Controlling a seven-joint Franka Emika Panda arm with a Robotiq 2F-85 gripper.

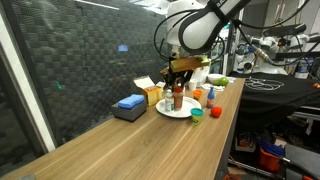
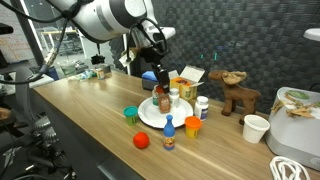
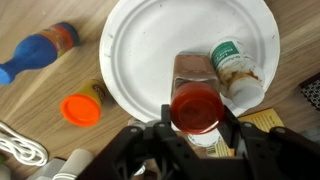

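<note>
A small bottle with an orange-red cap (image 3: 196, 108) stands over the round white plate (image 3: 150, 50); my gripper is shut on its cap. In exterior view 1 this brownish bottle (image 1: 178, 101) looks upright, low over the plate (image 1: 175, 115). Whether its base touches the plate I cannot tell. Close beside it on the plate is a white-capped bottle with a green-and-white label (image 3: 235, 68). The gripper (image 2: 160, 86) comes down from above in exterior view 2.
Beside the plate are a blue bottle (image 2: 168, 134), an orange cup (image 2: 193, 127), a green cup (image 2: 131, 115) and a red round object (image 2: 141, 141). Behind are an open yellow box (image 2: 187, 80) and a brown animal figure (image 2: 232, 92). The table's near left stretch (image 1: 110, 150) is clear.
</note>
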